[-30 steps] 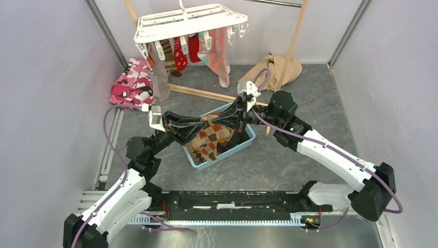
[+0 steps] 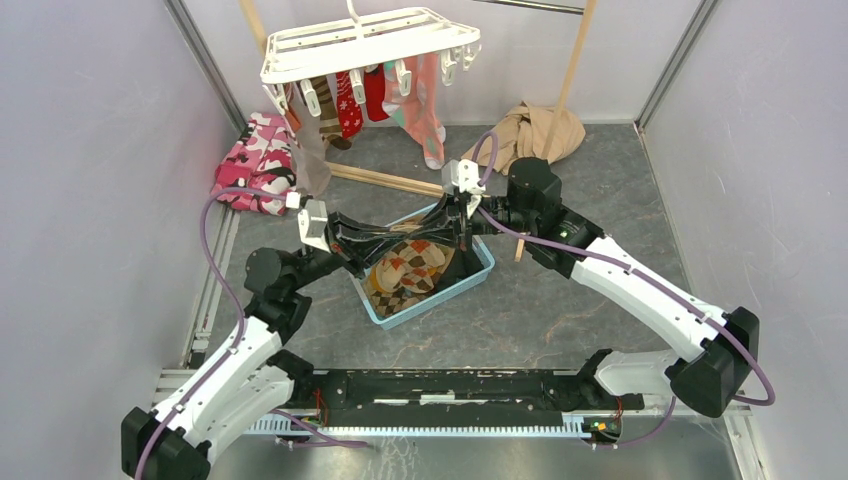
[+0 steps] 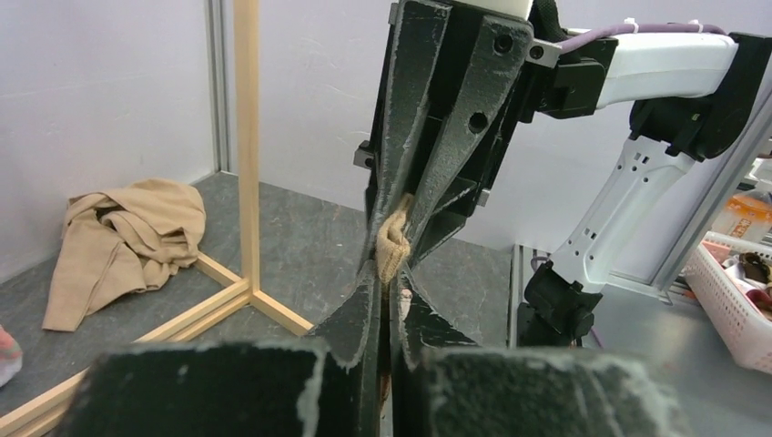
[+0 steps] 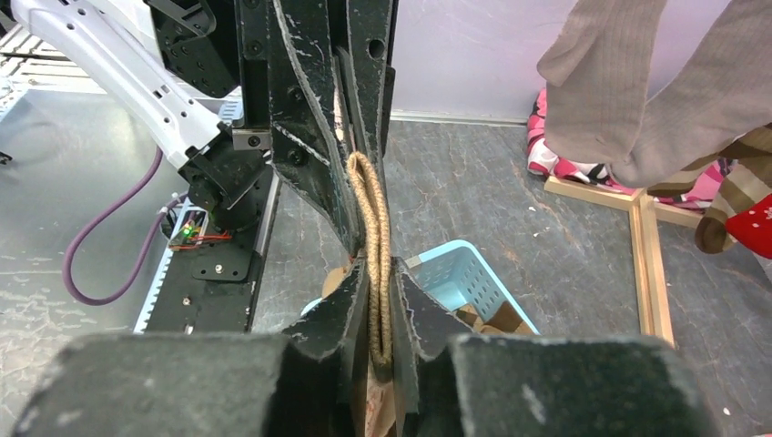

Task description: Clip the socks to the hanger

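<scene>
My two grippers meet above the blue basket (image 2: pixel 433 303), which holds patterned socks (image 2: pixel 405 275). The left gripper is shut on the tan cuff of a sock (image 3: pixel 392 246), between the other gripper's fingers. The right gripper is also at that cuff (image 4: pixel 371 209), its fingers close around it; how far they are closed is unclear. The white clip hanger (image 2: pixel 365 40) hangs at the back, with several socks (image 2: pixel 415 110) clipped to it.
A pink camouflage cloth (image 2: pixel 250 165) lies at left, a tan cloth (image 2: pixel 520 140) at back right. Wooden bars (image 2: pixel 385 180) cross the floor behind the basket. Floor is clear right of the basket.
The left gripper has shifted slightly to the right since about a second ago. The right gripper has shifted a little leftward from one second ago.
</scene>
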